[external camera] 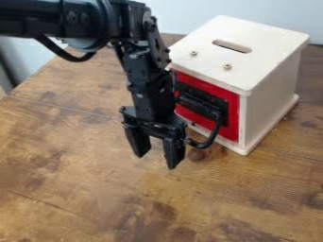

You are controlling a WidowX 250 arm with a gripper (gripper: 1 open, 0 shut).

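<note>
My black gripper (pixel 155 151) points down over the wooden table (pixel 113 208), its two fingers apart with nothing visible between them. Just behind it, to the right, stands a pale wooden box (pixel 271 90) with a slot on top, two screw heads and a red front panel (pixel 229 134). A black part on that panel is partly hidden by my arm and its cable.
The table is bare to the left and in front of the gripper. A white wall lies beyond the table's back edge.
</note>
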